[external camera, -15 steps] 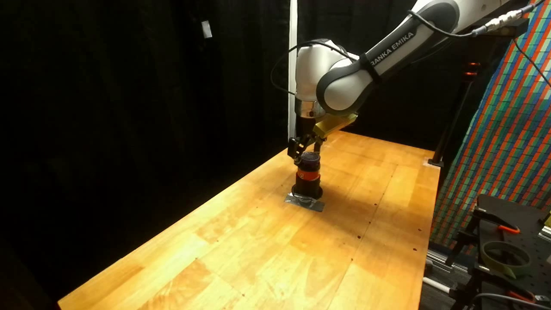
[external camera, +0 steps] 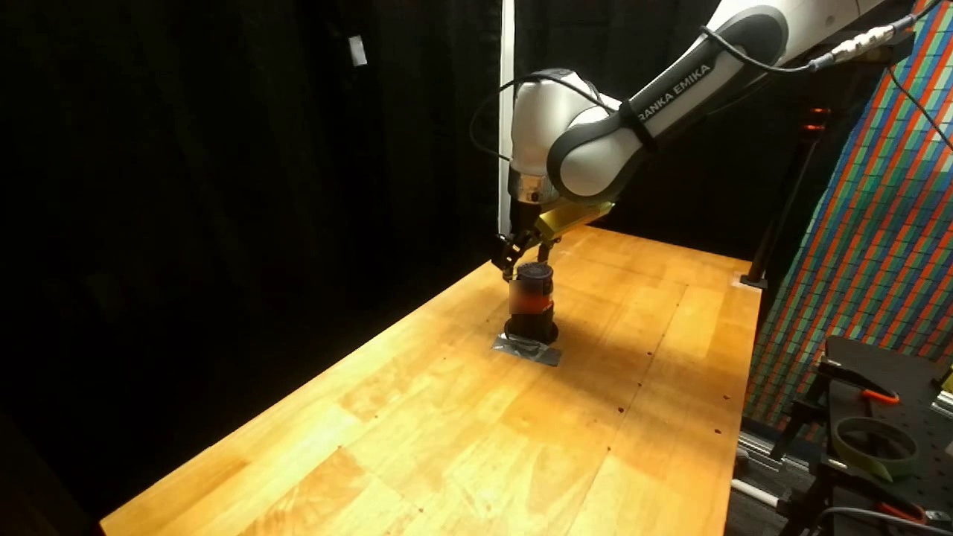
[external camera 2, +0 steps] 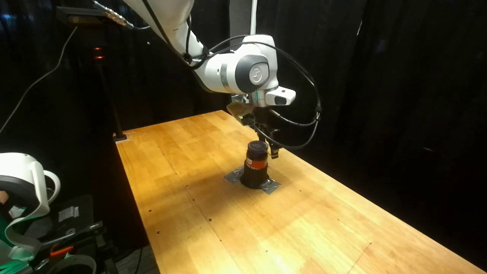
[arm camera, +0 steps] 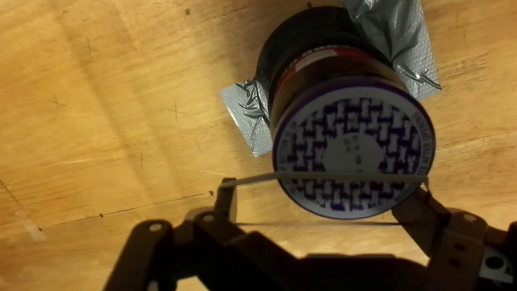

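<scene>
A jar with a dark body, an orange-red label (external camera 2: 256,164) and a purple-patterned lid (arm camera: 356,145) stands in a black round holder (external camera 2: 250,181). Silver tape (arm camera: 409,43) lies at the holder's base on the wooden table. Over the jar's top, my gripper is open, its dark fingers (arm camera: 225,199) spread wide. A thin pale band (arm camera: 257,180) stretches from one fingertip to the other and crosses above the lid's near part in the wrist view. Whether the band touches the lid, I cannot tell.
Bare wooden tabletop (external camera: 429,420) surrounds the jar, with wide free room toward the front. A thin black post (external camera: 779,214) rises at the far corner. Beside the table, a black side bench (external camera: 893,366) carries clamps and a roll of tape (external camera: 873,444).
The gripper has shifted slightly to the left in exterior view 1, with the arm following. The jar's holder stays in the same spot.
</scene>
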